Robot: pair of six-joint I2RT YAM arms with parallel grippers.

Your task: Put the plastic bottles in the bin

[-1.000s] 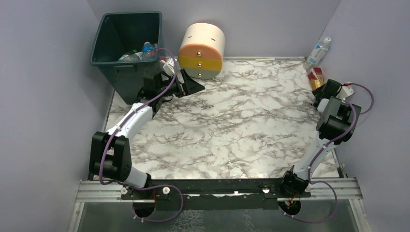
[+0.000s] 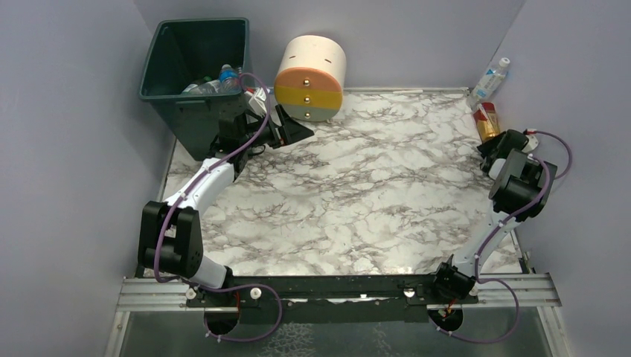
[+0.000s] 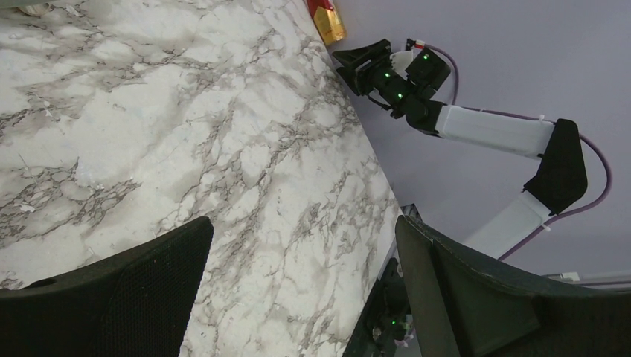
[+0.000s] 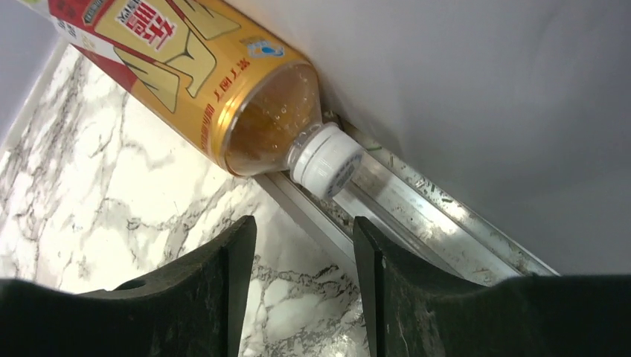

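Note:
An orange-labelled bottle (image 2: pixel 487 119) (image 4: pixel 186 74) with a white cap lies at the table's right edge against the wall, behind it a clear bottle (image 2: pixel 488 80). My right gripper is just short of the cap; its fingertips stand apart, with no bottle between them. My left gripper (image 2: pixel 289 126) stands open and empty beside the green bin (image 2: pixel 186 119), which holds several bottles.
A round drawer box (image 2: pixel 309 59) stands at the back beside the bin. The marble table (image 2: pixel 357 186) is clear in the middle. A wall and metal rail (image 4: pixel 446 223) border the right edge.
The right gripper has shifted very slightly near the orange bottle. The left arm has not visibly moved.

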